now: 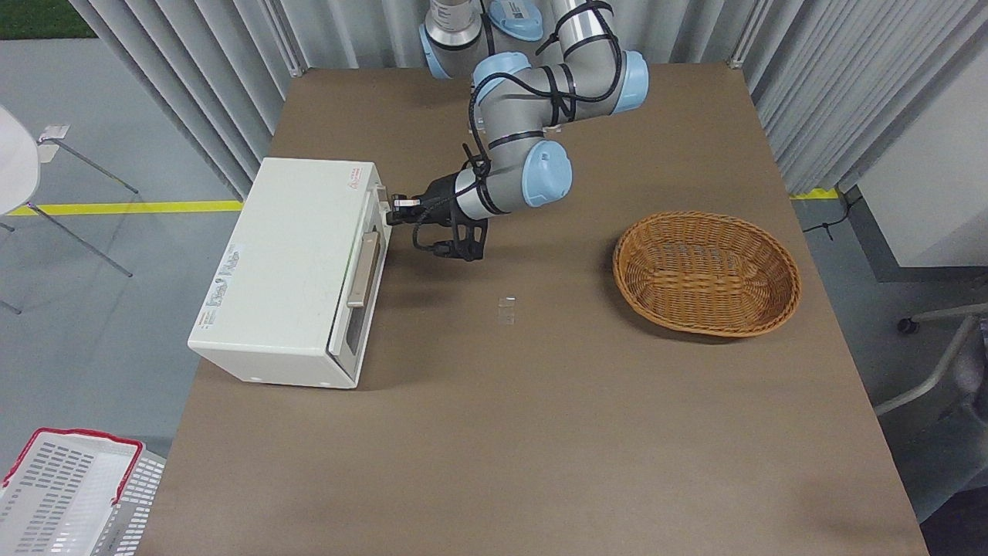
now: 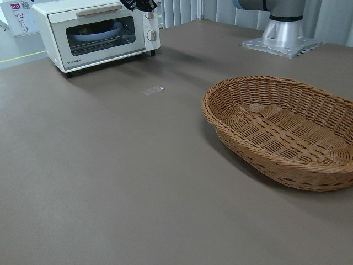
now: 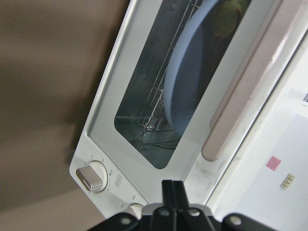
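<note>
A white toaster oven (image 1: 278, 259) sits at the table's left, its glass door (image 3: 144, 130) closed. A blue plate (image 2: 94, 36) with a greenish item on it shows through the glass. The pale door handle (image 3: 240, 101) runs along the door's edge. My gripper is at the door's front near the knobs, its black fingers together with nothing visible between them; in the camera left view it is mostly cut off at the top.
A wicker basket (image 1: 705, 273) rests on the table's right side. The middle of the brown table (image 1: 528, 445) has a small transparent piece on it, and the front is clear. A white crate (image 1: 65, 491) stands off the table at lower left.
</note>
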